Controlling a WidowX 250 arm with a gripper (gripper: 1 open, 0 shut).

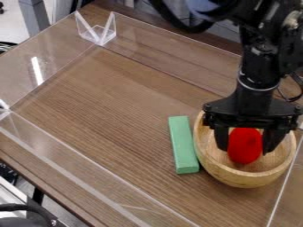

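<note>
A wooden bowl [235, 176] sits at the right of the table. In it lies a red object [244, 146]. My black gripper [246, 133] is over the bowl, open, its fingers around the upper part of the red object. Whether they touch it cannot be told. A green block [183, 146] lies just left of the bowl.
The wooden table [95, 106] is clear across its left and middle. A clear plastic holder [97, 28] stands at the far back left. Cables and a frame lie past the left edge.
</note>
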